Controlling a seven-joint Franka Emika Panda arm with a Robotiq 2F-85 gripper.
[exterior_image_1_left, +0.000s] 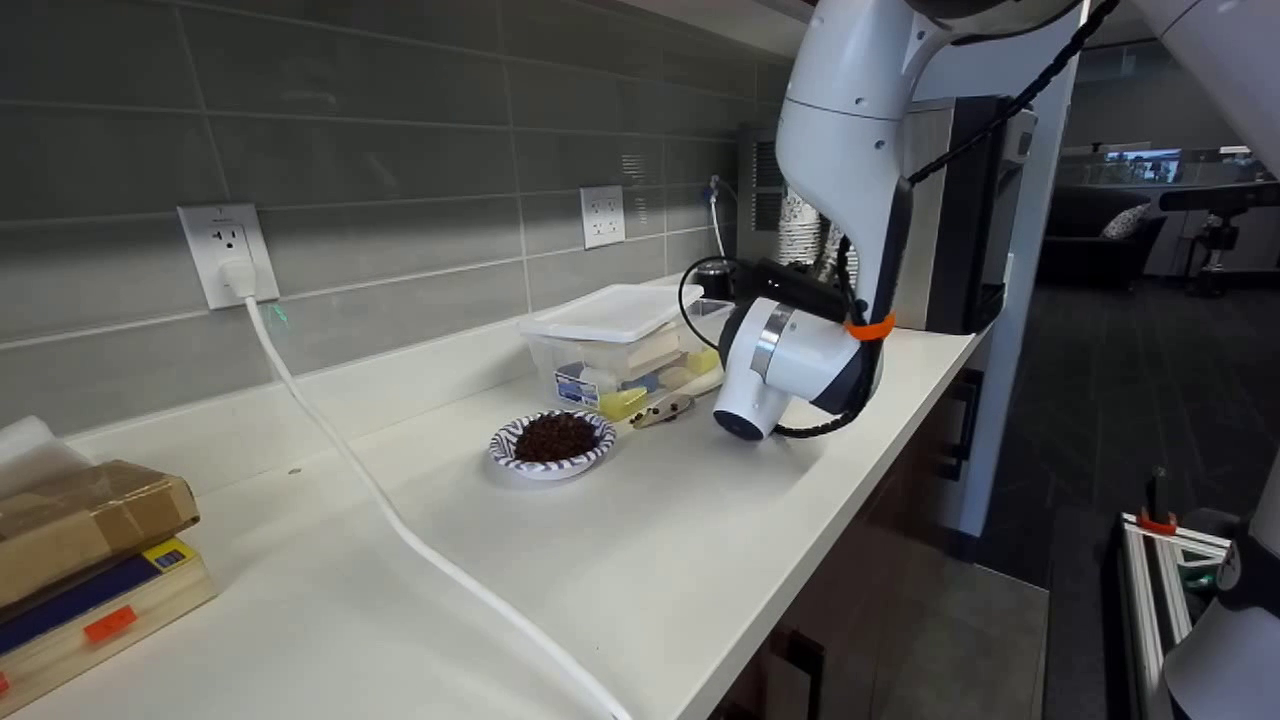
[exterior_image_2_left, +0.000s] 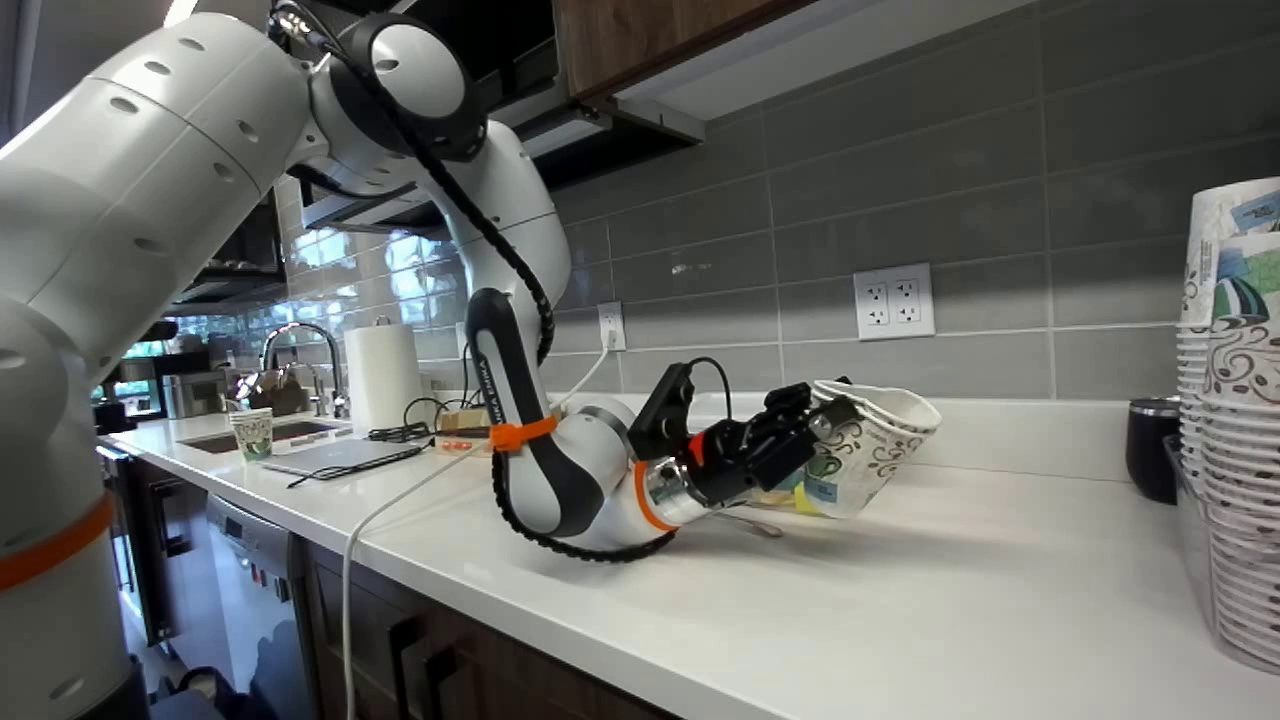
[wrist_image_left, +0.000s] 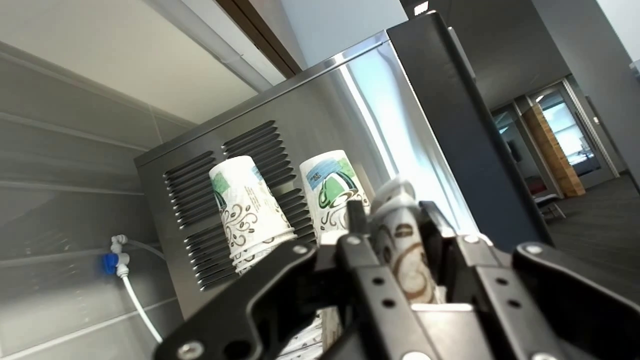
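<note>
A patterned paper cup, apparently with another nested in it, is tilted above the counter in exterior view 2, its mouth facing up and to the right. My gripper is part open with the cup between its fingers, and the rim looks squeezed out of round. Seen from the wrist, the narrow brown-printed cup lies between the two fingers of the gripper. In exterior view 1 the arm's wrist hides both gripper and cup.
Tall cup stacks stand at the right, before a steel appliance. A bowl of dark bits and a lidded plastic bin sit near the wall. A white cable crosses the counter. Counter space in front is clear.
</note>
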